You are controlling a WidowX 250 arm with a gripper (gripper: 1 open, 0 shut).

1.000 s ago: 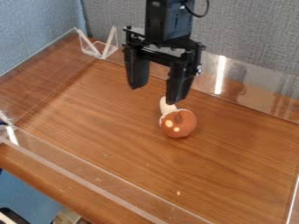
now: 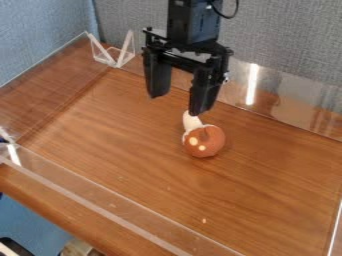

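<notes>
My black gripper [image 2: 181,82] hangs over the middle of the wooden table [image 2: 134,160], its two fingers spread apart with nothing seen between them. Below it and a little to the right, a small mushroom-like toy [image 2: 205,141] lies on the table, with a reddish-orange, white-spotted cap and a pale stem pointing toward the back. The toy is clear of the fingers.
A clear, V-shaped plastic piece [image 2: 115,52] sits at the back left. Clear raised edging runs along the table's sides, with a grey panel behind. Most of the tabletop around the toy is bare.
The gripper has shifted very slightly over the last second, its fingers still apart. The toy has stayed where it was.
</notes>
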